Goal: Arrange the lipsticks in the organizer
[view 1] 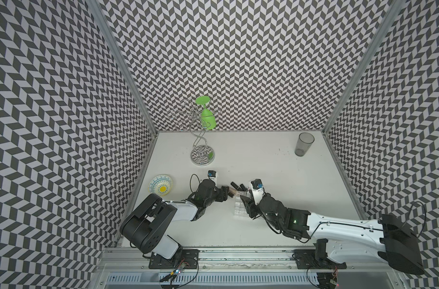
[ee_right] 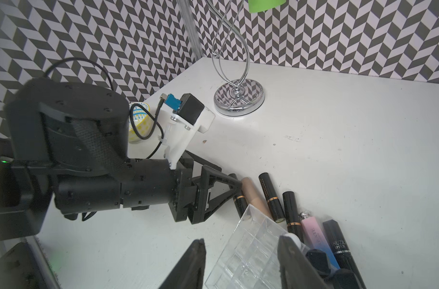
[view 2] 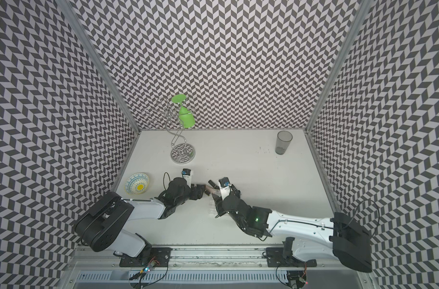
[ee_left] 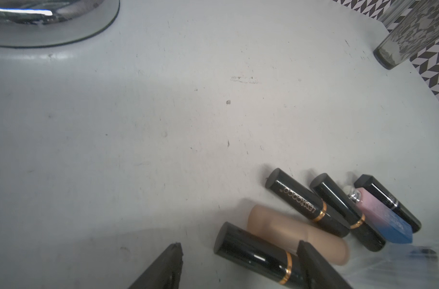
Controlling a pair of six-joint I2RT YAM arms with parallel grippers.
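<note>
Several lipsticks lie in a row at the far side of the clear organizer (ee_right: pixel 250 219). From the left they are a black lipstick (ee_right: pixel 240 203), a beige lipstick (ee_right: pixel 256 196), two black lipsticks (ee_right: pixel 271 197), a pink-and-blue lipstick (ee_right: pixel 319 239) and another black lipstick (ee_right: pixel 342 250). My left gripper is open at the row's left end; one finger overlaps the leftmost black lipstick (ee_left: pixel 253 252) in the left wrist view, and contact is unclear. My right gripper stands open over the organizer. Dark round ends (ee_right: pixel 320 262) show behind its right finger, partly hidden.
A chrome stand (view 1: pixel 202 155) with green parts is at the back left, a patterned bowl (view 1: pixel 160 185) at the left, and a glass (view 1: pixel 303 144) at the back right. The table behind the lipsticks is clear.
</note>
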